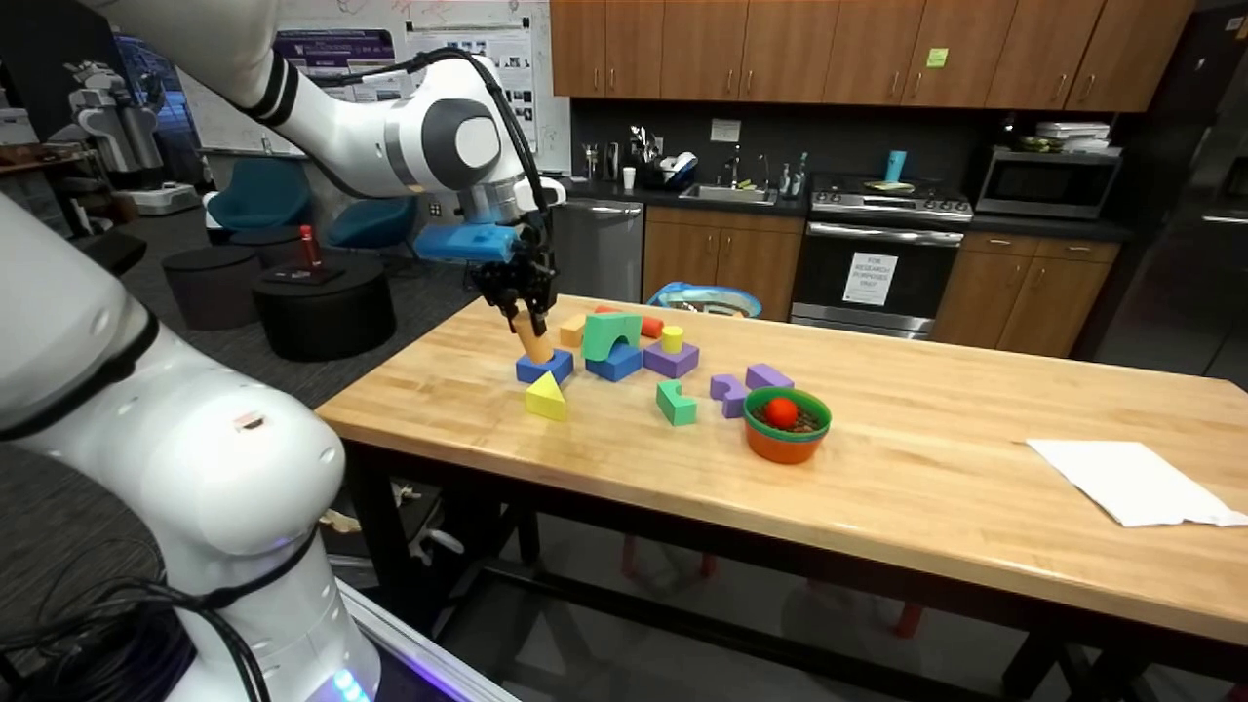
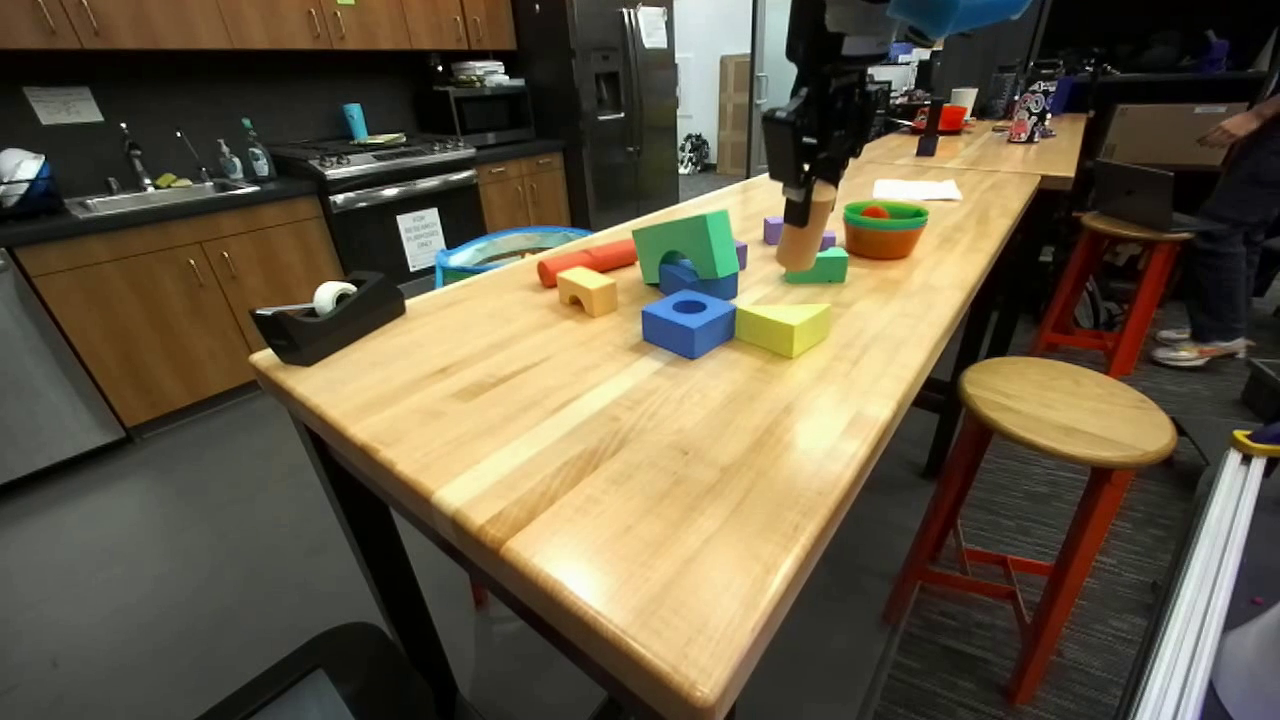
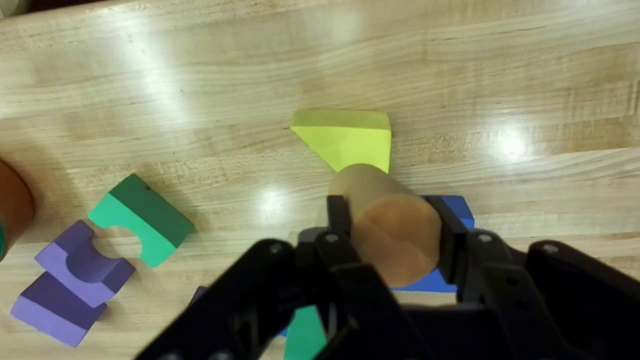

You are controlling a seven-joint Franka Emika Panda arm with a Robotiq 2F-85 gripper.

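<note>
My gripper (image 1: 527, 318) is shut on an orange cylinder (image 3: 393, 228), which hangs tilted with its lower end free. In the wrist view the cylinder covers much of a blue block (image 3: 454, 208) below it and touches the outline of a yellow wedge (image 3: 348, 141). From the second exterior view, the blue block (image 2: 689, 324) shows a round hole in its top, with the yellow wedge (image 2: 786, 328) against its side. There the cylinder (image 2: 806, 228) appears clear of the table, behind and above the wedge.
A green arch (image 1: 611, 333) rests on another blue block (image 1: 615, 363). Close by lie a small orange arch (image 2: 588, 290), a red cylinder (image 2: 588, 262), a green piece (image 1: 675, 404) and purple pieces (image 1: 727, 396). Stacked bowls (image 1: 786, 438) stand farther right. The table's right side is mostly clear.
</note>
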